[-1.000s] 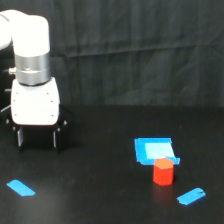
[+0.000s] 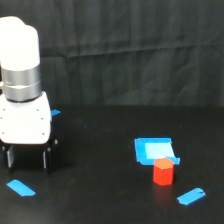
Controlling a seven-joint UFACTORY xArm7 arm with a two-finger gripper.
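Note:
A red block sits on the dark table, right of centre. Right behind it lies a flat blue-bordered square with a pale middle; whether the two touch I cannot tell. At the far left, the white arm comes down with its gripper low over the table. Its dark fingers stand apart, and nothing shows between them. A wide stretch of table separates the gripper from the block.
Blue strips mark the table at front left and front right. Another bit of blue shows beside the arm. A dark curtain hangs behind. The middle of the table is clear.
My arm has moved left and lower in the view, its fingers still apart. The red block and the blue-bordered square have stayed in place.

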